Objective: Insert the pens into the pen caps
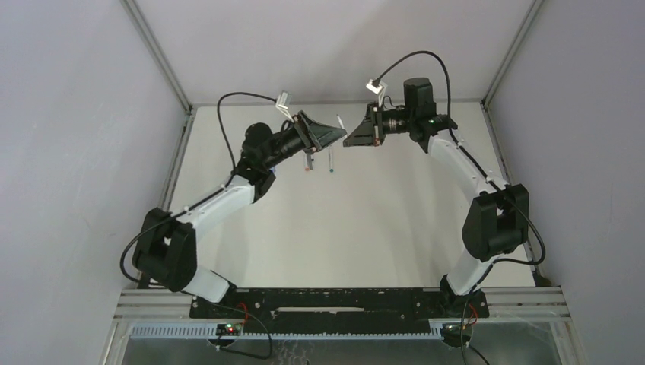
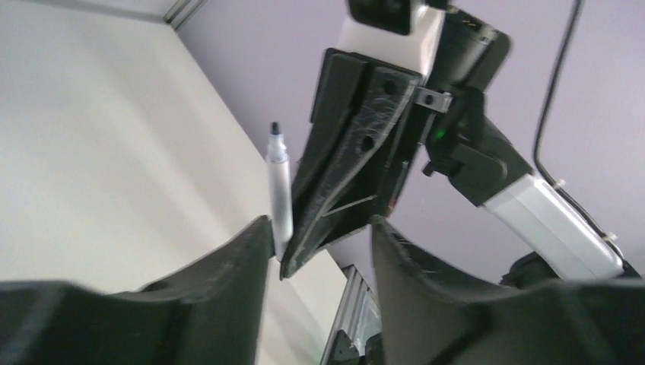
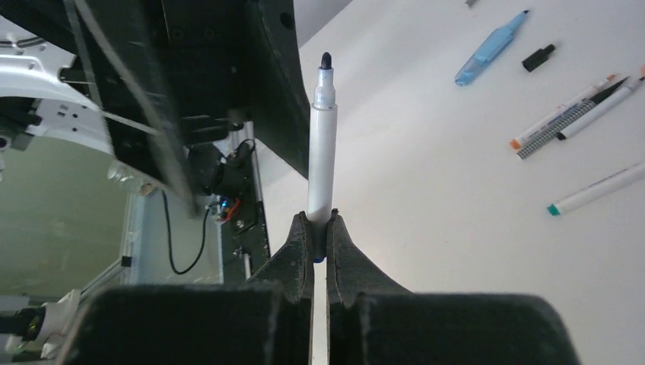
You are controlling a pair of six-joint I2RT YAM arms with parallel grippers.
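Note:
A white pen without a cap stands nearly upright, bare dark tip at the top. My right gripper is shut on its lower end, where a bit of blue shows below the fingers. The same pen also appears in the left wrist view. Beside it on the left, my left gripper is open; a gap with no object in it parts its blurred fingers. On the table, in the right wrist view, a light-blue pen lies uncapped near a small black cap.
Several more pens lie on the table: one with an orange end, a patterned one beside it and a white pen with a green end. The front of the table is bare. Both grippers are close together.

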